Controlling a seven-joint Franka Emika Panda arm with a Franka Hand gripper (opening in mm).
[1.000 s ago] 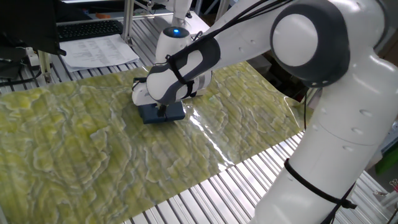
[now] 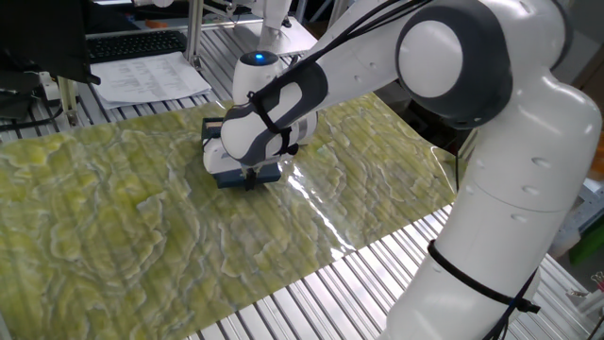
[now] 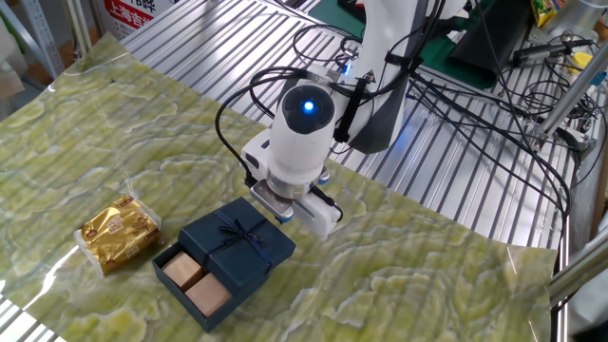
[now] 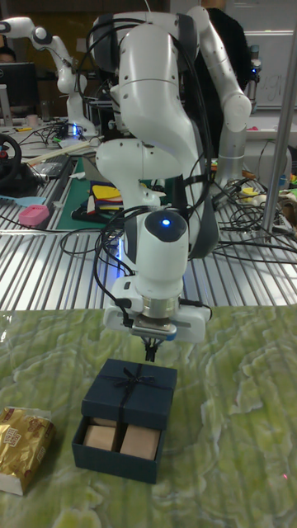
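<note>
A dark blue gift box [image 4: 114,465] stands on the green marbled sheet, its lid [image 4: 106,405] set askew toward the robot. The lid [image 3: 209,233] carries a dark ribbon bow and leaves the front of the box open. Beige blocks [image 3: 211,293] show inside. My gripper [image 4: 151,355] points down at the lid's robot-side edge, its dark fingers close together and nothing visible between them. From the side, the gripper [image 2: 250,179] overlaps the lid [image 2: 267,175]; whether the fingers touch it, I cannot tell. In exterior view 2 the fingertips are hidden behind the hand.
A gold packet [image 3: 122,237] lies beside the box, apart from it. The marbled sheet [image 3: 408,275] is clear on the box's other side. Bare metal slats [image 2: 321,307] run along the robot's side. Papers [image 2: 151,79] and a keyboard [image 2: 137,44] lie beyond the sheet.
My hand has come down a little and shifted slightly left in exterior view 1, with the fingers now lower against the lid's edge. The box shows no clear movement.
</note>
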